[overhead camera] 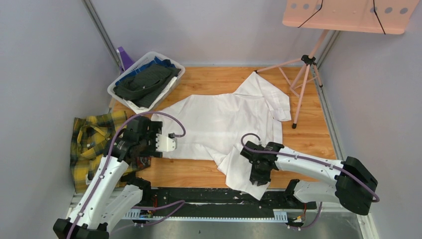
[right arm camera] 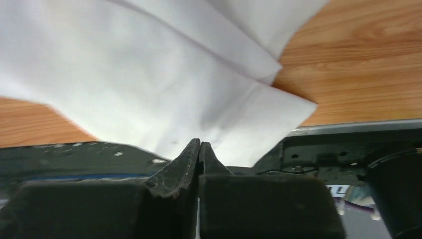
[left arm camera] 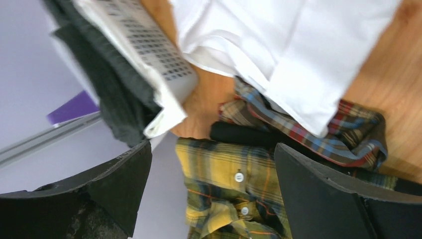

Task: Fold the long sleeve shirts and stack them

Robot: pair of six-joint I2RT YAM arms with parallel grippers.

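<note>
A white long sleeve shirt (overhead camera: pixel 214 119) lies spread over the wooden table, one sleeve folded out at the upper right. Its other sleeve (overhead camera: pixel 244 169) reaches down past the front edge. My left gripper is open and empty, over the shirt's left side in the top view. Below it in the left wrist view are the white sleeve edge and plaid cloth. My right gripper hovers at the lower sleeve's end, its fingertips close together; whether cloth is caught between them is hidden. Folded yellow plaid shirts (overhead camera: pixel 92 144) are stacked at the left.
A white basket (overhead camera: pixel 178 74) with dark green and other clothes stands at the back left. A pink stand (overhead camera: pixel 304 82) rises at the back right. Bare wood (overhead camera: pixel 316 142) shows to the right of the shirt.
</note>
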